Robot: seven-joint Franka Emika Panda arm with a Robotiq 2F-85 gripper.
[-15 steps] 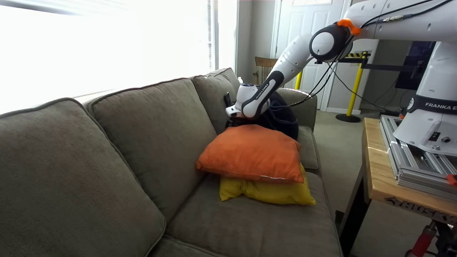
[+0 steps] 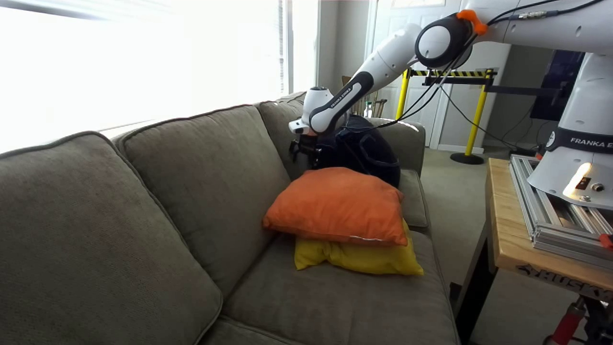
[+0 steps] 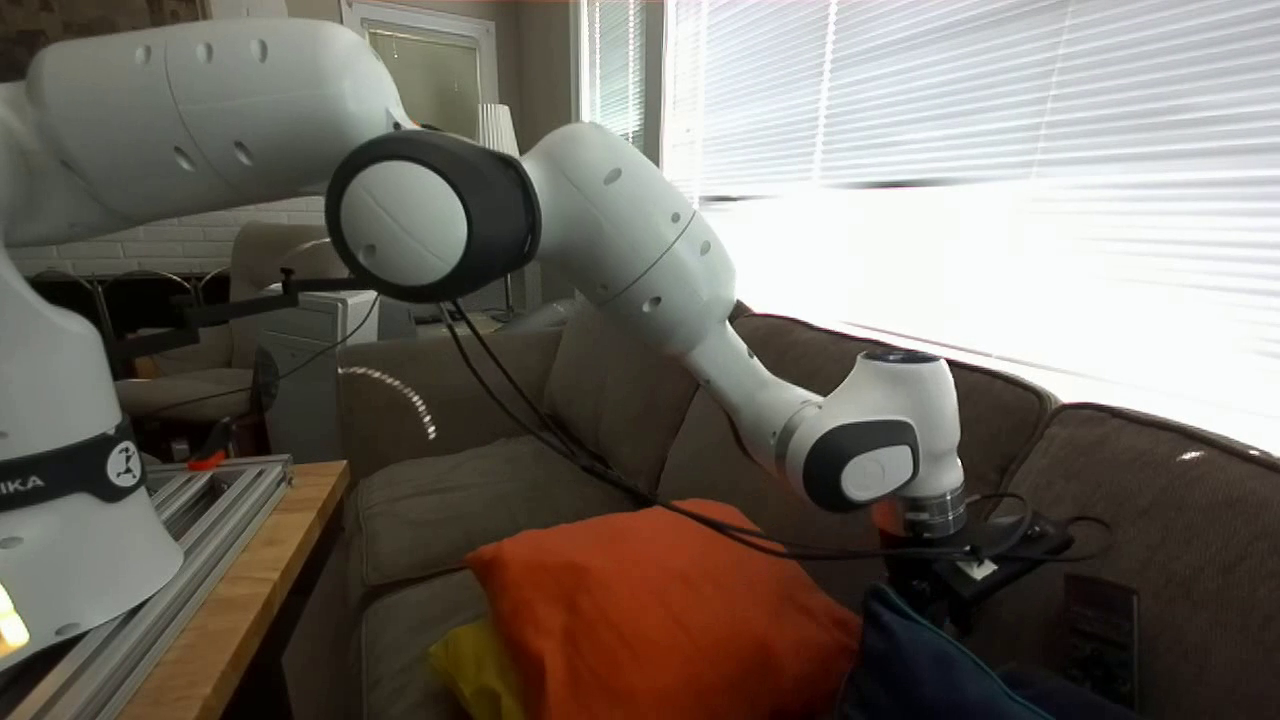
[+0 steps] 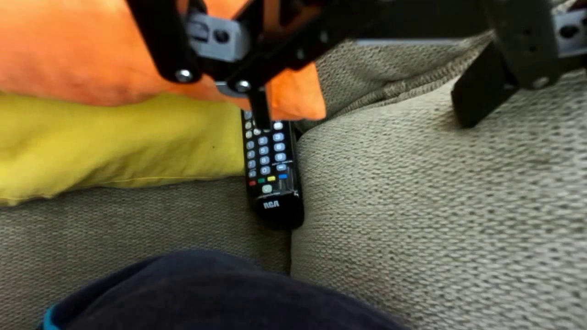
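Observation:
A black RCA remote control (image 4: 267, 159) with pale buttons lies along the crease between the couch seat and backrest in the wrist view. Its far end passes beneath the pillows, out of sight. My gripper is open, its fingers spread wide. One finger (image 4: 261, 107) overlaps the remote's upper part from this angle; the other (image 4: 481, 88) is over the backrest cushion. Nothing shows between them, and I cannot tell how high they are above the remote. Beside it are an orange pillow (image 2: 339, 204) and a yellow pillow (image 2: 368, 257), the orange one on top.
A dark blue pillow or cloth (image 4: 220, 291) lies on the near side of the remote. In exterior view 2, a dark flat object (image 3: 1101, 630) shows against the backrest; I cannot tell what it is. The couch seat (image 2: 322, 304) in front of the pillows is bare.
In exterior view 1 my wrist has risen and shifted left toward the backrest, now pointing more steeply down, with the gripper clearer of the pillows. The orange and yellow pillows have stayed in place.

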